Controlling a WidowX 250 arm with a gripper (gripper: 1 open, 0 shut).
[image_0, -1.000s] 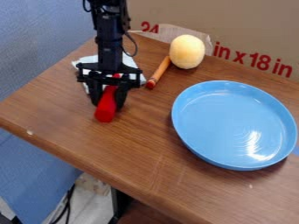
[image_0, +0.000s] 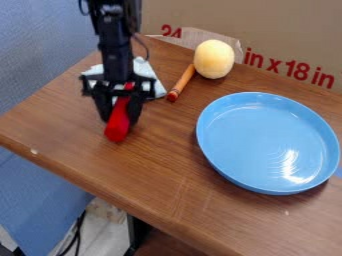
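Note:
The black gripper (image_0: 118, 92) hangs over the left middle of the wooden table, around a red elongated object (image_0: 118, 123) that points toward the front. The arm is blurred, and I cannot tell whether the fingers are closed on the object. Behind the gripper lies a white cloth (image_0: 146, 71). A blue plate (image_0: 263, 137) occupies the right of the table.
An orange stick-like object (image_0: 181, 83) and a pale yellow round object (image_0: 214, 58) sit at the back, before a cardboard box (image_0: 294, 40). The front of the wooden table (image_0: 147, 200) is clear, with its edge at the lower left.
The gripper and arm have shifted slightly left, and the arm is now more blurred. The red object has shifted a little to the left with them.

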